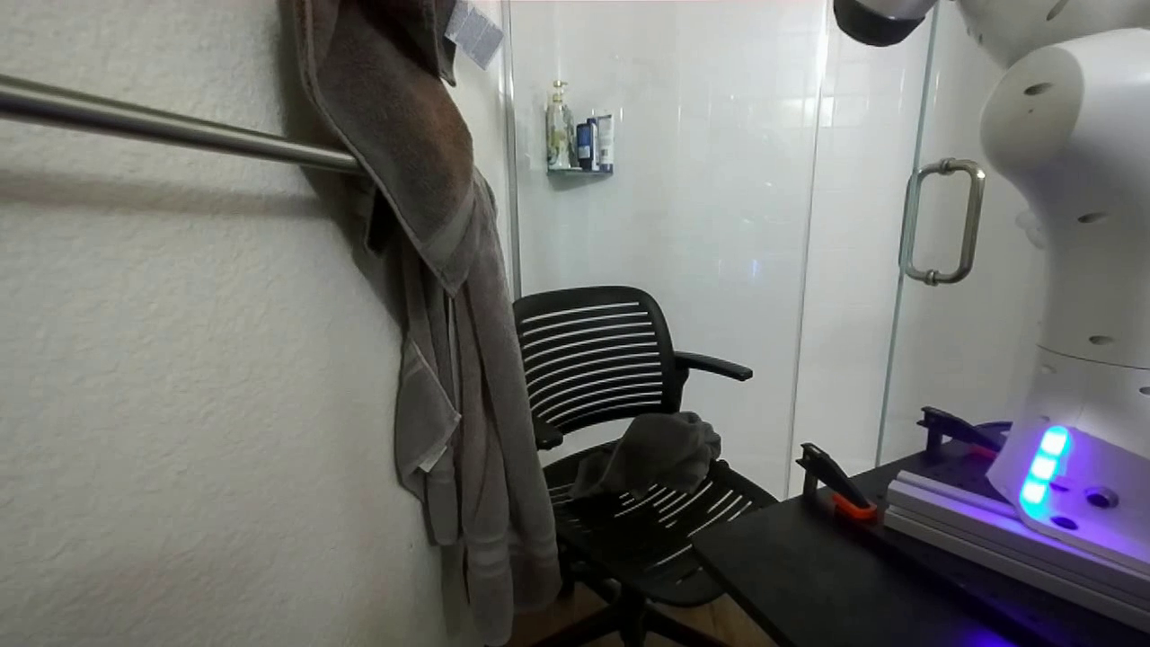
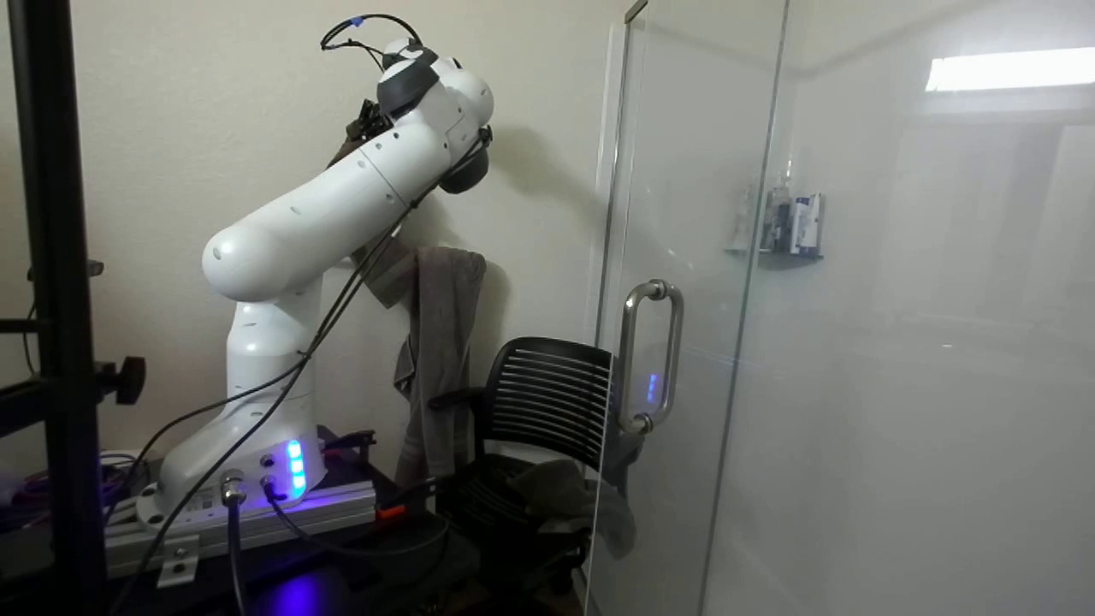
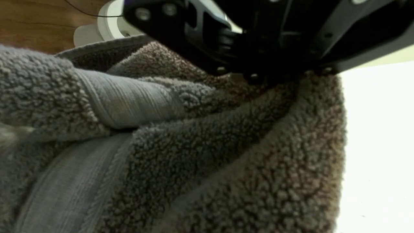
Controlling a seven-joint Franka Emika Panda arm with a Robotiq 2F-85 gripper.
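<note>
A grey-brown towel (image 1: 415, 129) is raised above the metal towel bar (image 1: 194, 135), draping across the bar's far end in exterior view 1. Below it hang long grey folds (image 1: 496, 453) along the wall; whether these belong to the same towel I cannot tell. In the wrist view my gripper is shut on the towel (image 3: 295, 167), whose bunched cloth runs up to the fingertips. Exterior view 2 has the gripper (image 2: 367, 121) high near the wall, partly behind the arm, with brownish cloth (image 2: 344, 152) just below. The exact pinch is dark.
A black chair (image 1: 593, 361) stands beyond the bar, a crumpled grey cloth (image 1: 658, 453) on its seat. The black table (image 1: 819, 571) carries the arm's base. The glass shower door with its metal handle (image 2: 648, 354) is to the right in exterior view 2.
</note>
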